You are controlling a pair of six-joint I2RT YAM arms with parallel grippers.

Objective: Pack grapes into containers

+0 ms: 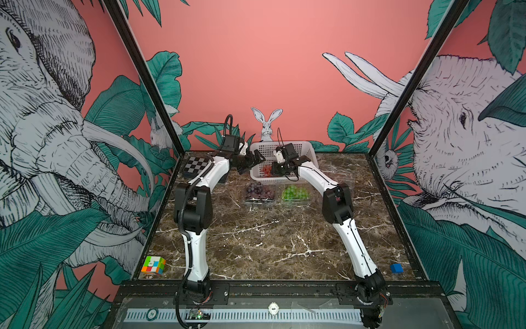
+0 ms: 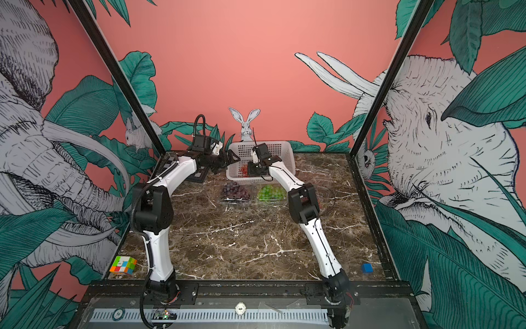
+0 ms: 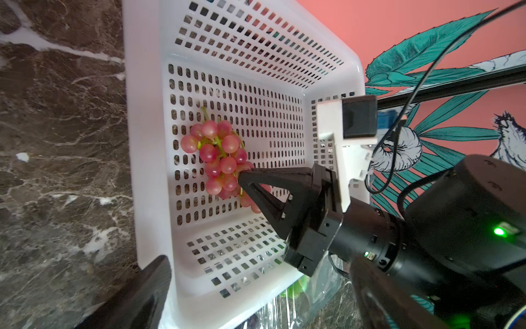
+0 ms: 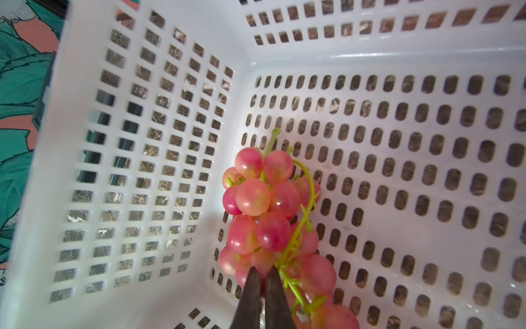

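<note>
A bunch of pink-red grapes [image 4: 271,211] lies in the white perforated basket [image 3: 145,137], close to one end wall. My right gripper reaches down into the basket, its fingertips closed together on the bunch. In the left wrist view the same fingers [image 3: 276,178] press into the lower part of the grapes [image 3: 219,153], hiding some berries. My left gripper [image 1: 260,158] stands by the basket's left rim, its fingers [image 3: 131,301] spread wide with nothing between them. Two clear containers sit in front of the basket, one with dark grapes [image 1: 258,192], one with green grapes [image 1: 296,193].
Left of the basket is a checkered board [image 1: 195,166], partly behind my left arm. A colourful cube [image 1: 153,264] lies at the front left and a blue block [image 1: 396,268] at the front right. The middle of the table is bare.
</note>
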